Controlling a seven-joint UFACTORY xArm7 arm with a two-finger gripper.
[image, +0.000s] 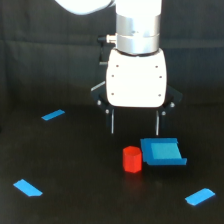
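Observation:
A red block (132, 159) stands upright on the dark table in the camera view. Close by on its right is a shallow blue tray (176, 161) with a lighter blue inside. My gripper (135, 134) is above and behind the block and tray, its two thin fingers (157, 123) spread wide apart. Nothing shows between the fingers, and the tips appear clear of the block.
Strips of blue tape mark the table: one at the front left (28, 188), another strip at the front right (201, 197), and a third strip at the back left (53, 115). The table's left side is otherwise bare. A dark curtain hangs behind.

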